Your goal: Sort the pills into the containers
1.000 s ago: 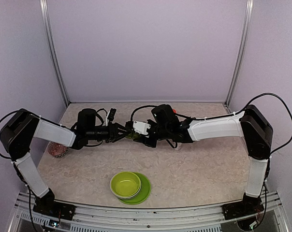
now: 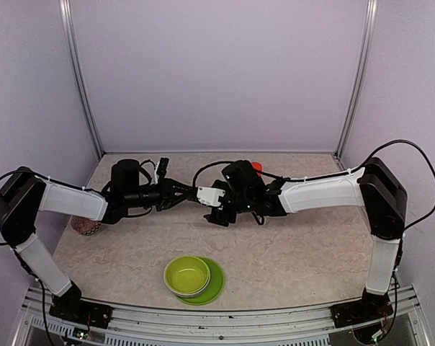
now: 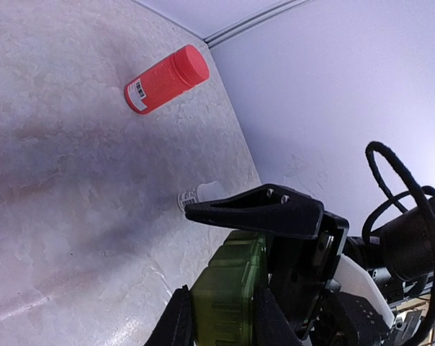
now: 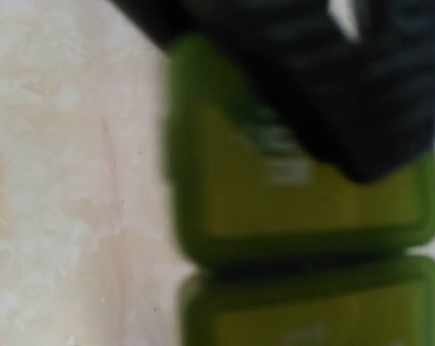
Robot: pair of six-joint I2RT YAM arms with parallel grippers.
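My left gripper (image 2: 187,193) is shut on a green pill box (image 3: 227,303), held in the air at the centre above the table. In the right wrist view the box's lidded compartments (image 4: 311,216) fill much of the picture, blurred, with a dark finger of my left gripper over the upper one. The right gripper is open, close beside the box; whether it touches is unclear. A red bottle (image 3: 160,83) and a white-capped bottle (image 3: 196,197) stand upright behind.
A green bowl (image 2: 186,270) on a green plate (image 2: 214,288) sits at the front centre of the table (image 2: 297,259). A patterned object (image 2: 86,225) is at the left, partly behind the left arm. The front right is clear.
Both arms have risen slightly in the top view, and the left gripper has shifted a little towards the back.
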